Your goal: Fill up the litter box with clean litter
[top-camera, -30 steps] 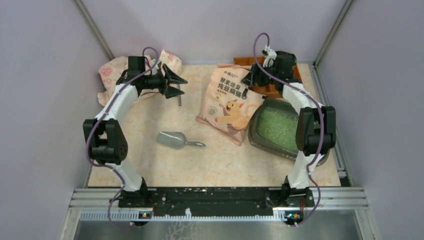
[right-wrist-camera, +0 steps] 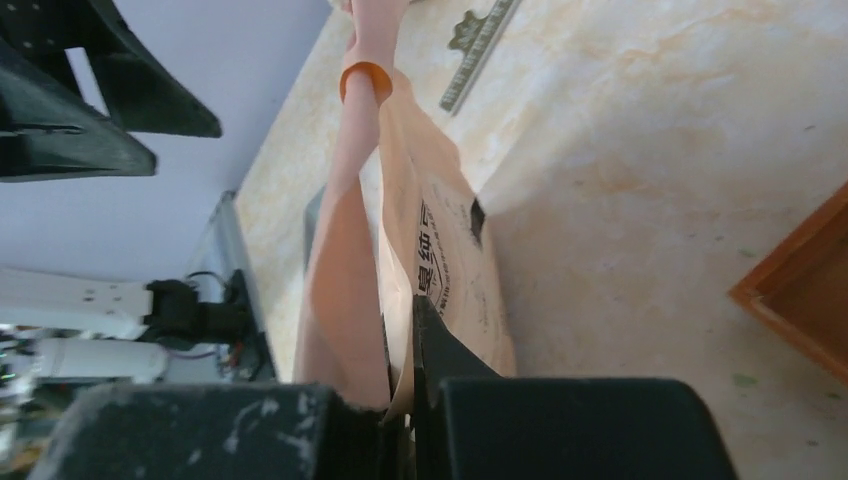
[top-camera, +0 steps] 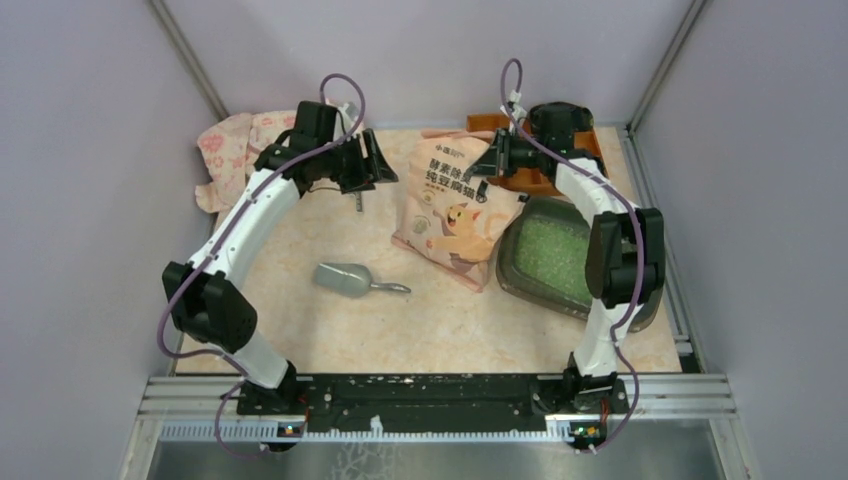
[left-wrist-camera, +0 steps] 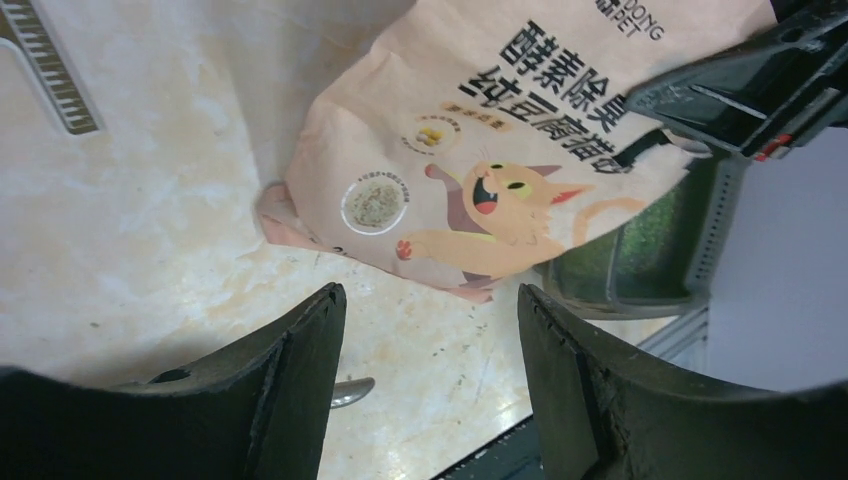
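Observation:
A peach litter bag (top-camera: 450, 220) printed with a cat leans mid-table, its top by my right gripper (top-camera: 490, 160), which is shut on the bag's upper edge, as the right wrist view (right-wrist-camera: 415, 400) shows. My left gripper (top-camera: 370, 160) hangs open left of the bag, pointing at it, nothing between its fingers. The green-grey litter box (top-camera: 550, 260), with green granules inside, sits right of the bag, partly under the right arm. A grey scoop (top-camera: 345, 280) lies on the table left of the bag's bottom.
An orange bin (top-camera: 535, 180) stands behind at the back right. Pink patterned cloth (top-camera: 225, 160) lies at the back left, with a small metal strip (top-camera: 359, 203) beside it. The front middle of the table (top-camera: 450, 340) is clear.
My left gripper has moved right toward the bag. My right gripper has shifted slightly left at the bag's top.

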